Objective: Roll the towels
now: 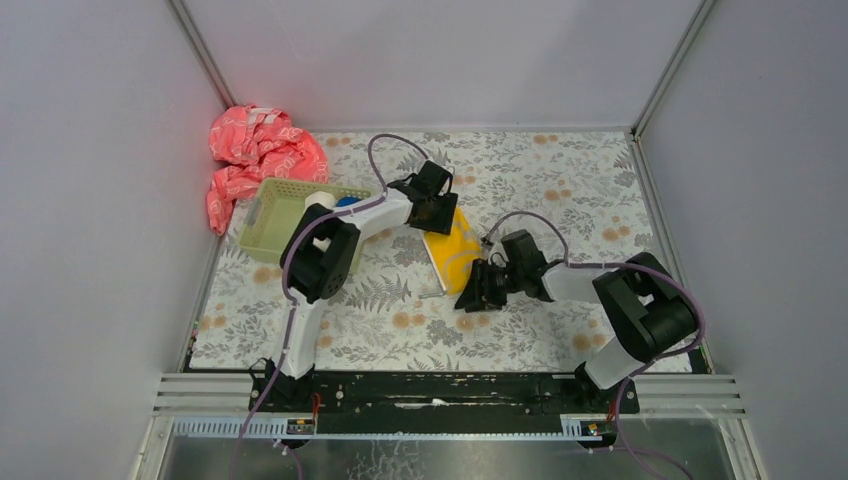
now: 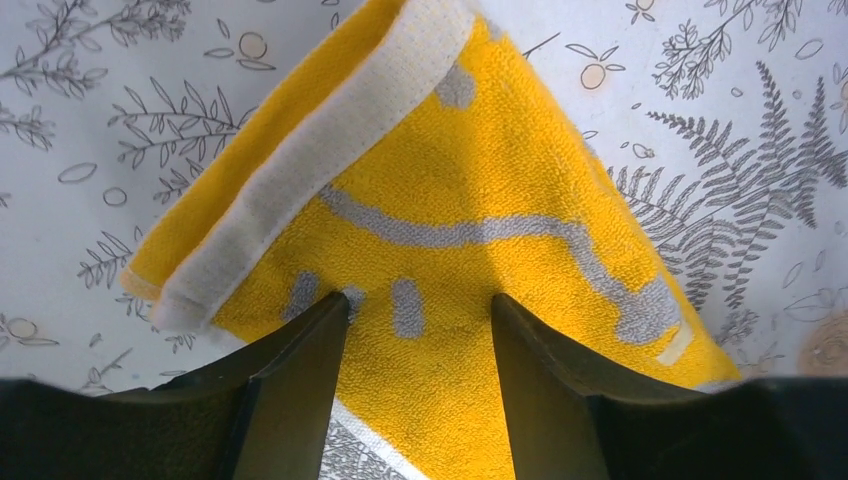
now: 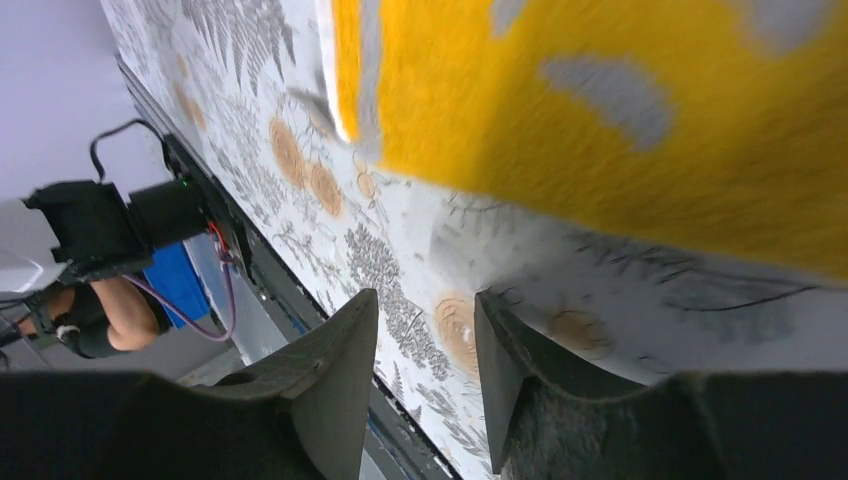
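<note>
A yellow towel (image 1: pixel 453 254) with grey markings lies folded flat at the middle of the table, slightly slanted. Over its far end is my left gripper, open, with towel cloth (image 2: pixel 440 190) visible beneath and between the parted fingers; contact cannot be judged. The top view has the left arm covering that end. By the near right corner of the towel, my right gripper stands open. Only the patterned tabletop shows between its fingers, while the towel's edge (image 3: pixel 480 140) runs just beyond the tips.
A light green basket (image 1: pixel 262 231) holding a white roll (image 1: pixel 321 200) and a blue item (image 1: pixel 348 201) stands at the left, partly behind the left arm. A crumpled coral cloth (image 1: pixel 262 150) lies at the back left corner. The right and front table areas are mostly clear.
</note>
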